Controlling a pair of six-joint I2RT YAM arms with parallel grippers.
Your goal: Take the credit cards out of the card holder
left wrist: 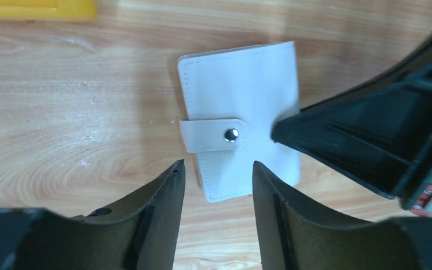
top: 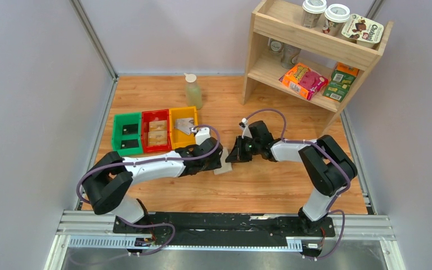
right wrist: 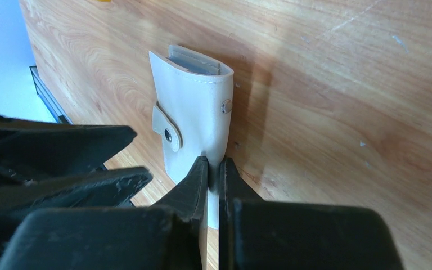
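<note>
A white card holder lies on the wooden table with its snap strap fastened across the left edge. My right gripper is shut on the holder's folded spine side, as the right wrist view shows. Over the holder hangs my left gripper, its fingers apart and nothing between them. In the right wrist view the left fingers are beside the strap side, apart from the strap. No cards are visible; the holder's inside is mostly hidden. From above, both arms cover much of the holder.
Green, red and yellow bins stand left of the holder, with flat items inside. A pump bottle is behind them. The wooden shelf occupies the back right. The front table area is clear.
</note>
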